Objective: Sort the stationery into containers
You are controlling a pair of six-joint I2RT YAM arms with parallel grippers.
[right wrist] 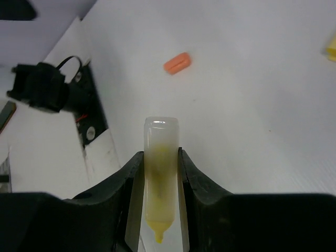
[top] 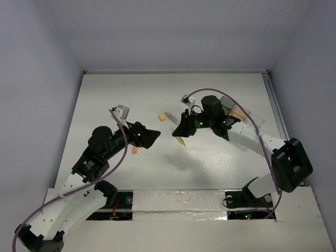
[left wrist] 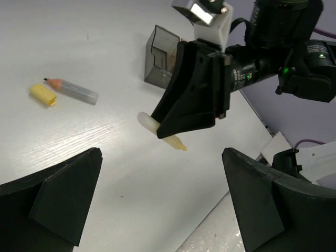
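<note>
My right gripper (top: 179,134) is shut on a translucent yellow-tipped marker, raised over the middle of the table and also seen in the left wrist view (left wrist: 175,142). My left gripper (top: 153,137) hangs open left of it, with nothing between its fingers. A pencil-shaped grey piece with orange tip (left wrist: 76,90) and a yellow piece (left wrist: 43,94) lie behind them. An orange piece (right wrist: 177,63) lies near the left arm. Containers (top: 236,110) sit at the right, partly hidden by the right arm.
The table (top: 121,89) is clear at the back and left. Walls border the table at sides and back. The two arms face each other near the centre.
</note>
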